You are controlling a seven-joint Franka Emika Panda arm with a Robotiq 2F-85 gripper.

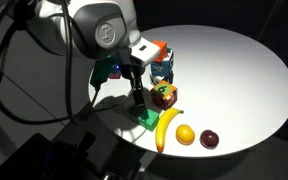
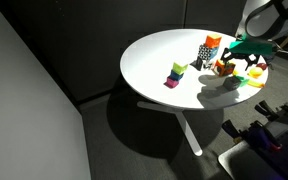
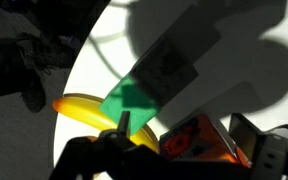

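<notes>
My gripper hangs over the near-left part of the white table, fingers pointing down. In the wrist view its two dark fingers stand wide apart, so it is open with nothing held between them. A green block lies just below and in front of it on the table. The block's bright green face shows in the wrist view, a dark patch beside it. Close by lies a yellow banana. An orange-and-dark patterned cube sits beside the gripper; part of it shows between the fingers.
An orange fruit and a dark red fruit lie right of the banana. Behind the cube stands a blue patterned block with orange on top. A colourful stack stands apart. The table's right half is clear.
</notes>
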